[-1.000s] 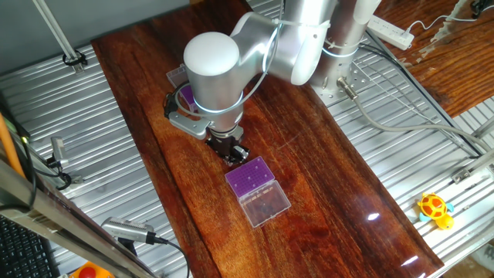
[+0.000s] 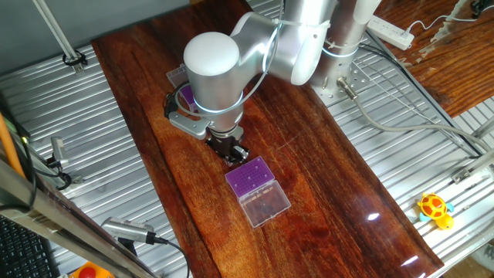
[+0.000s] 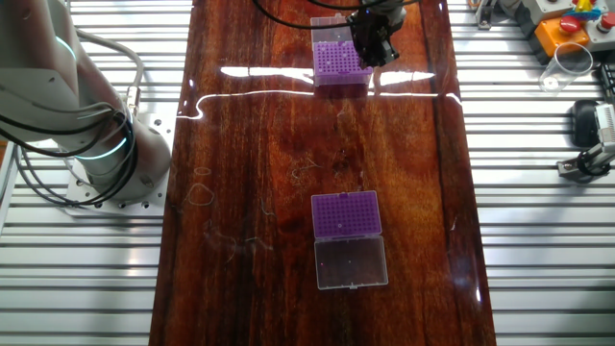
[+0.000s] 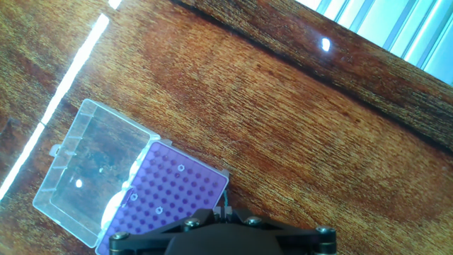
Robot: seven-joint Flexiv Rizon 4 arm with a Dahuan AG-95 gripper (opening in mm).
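Note:
An open purple rack box [image 2: 249, 177] with a clear lid [image 2: 265, 204] folded back lies on the wooden table. My gripper [image 2: 238, 157] points down near the rack's edge opposite the lid. In exterior view 2 the same rack box [image 3: 338, 62] is at the top, with the gripper [image 3: 382, 55] at its side. From the wrist, the purple rack [image 4: 166, 188] shows a grid of holes with a few pale round pieces. The gripper seems shut at the bottom, beside the rack's corner. A thin pale sliver shows at its tips; what it is cannot be told.
A second open purple rack box [image 3: 346, 214] with a clear lid [image 3: 352, 263] lies farther along the table, partly behind the arm in exterior view 1. Bare wood surrounds both boxes. A toy turtle [image 2: 434, 207] sits off the table.

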